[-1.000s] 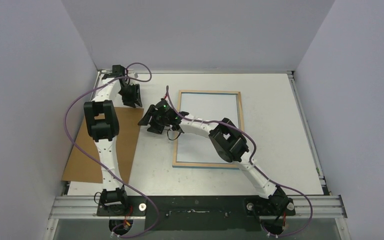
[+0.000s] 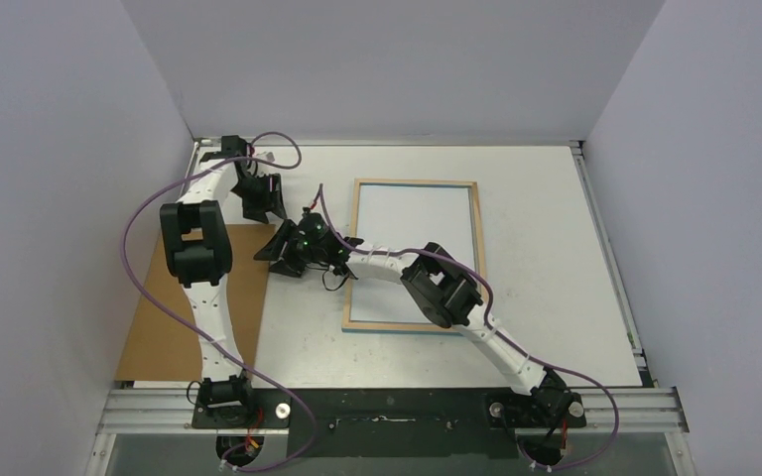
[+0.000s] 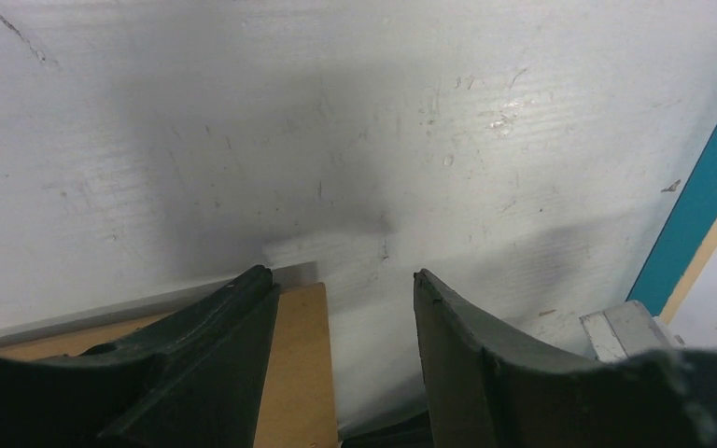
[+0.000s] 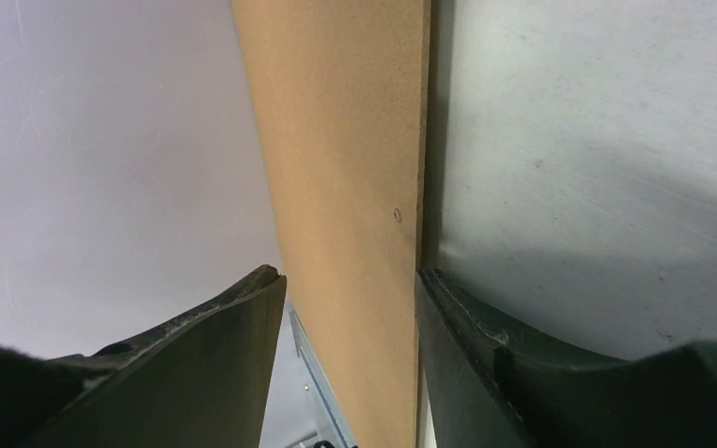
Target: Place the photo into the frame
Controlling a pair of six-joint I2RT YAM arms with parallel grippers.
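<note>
A flat brown board [image 2: 242,288] lies at the table's left, partly under the left arm. The wooden frame [image 2: 417,182], with a blue outer edge, lies mid-table around a plain white surface [image 2: 407,213]; no printed picture shows. My left gripper is open at the board's far right corner, one fingertip over the board and the other beyond its right edge. My right gripper stands open at the board's right edge. One of its fingertips [image 4: 427,280] is against or very close to that edge, the other on the far side over the board.
The left wall [image 2: 89,218] stands close beside the board. The right forearm [image 2: 397,266] crosses over the frame, and a purple cable [image 2: 174,307] loops over the board. Table surface [image 2: 546,258] right of the frame is clear.
The brown board has slid towards the front and slightly left. My right gripper has moved left along with its edge, my left gripper slightly to the front. The frame has not moved.
</note>
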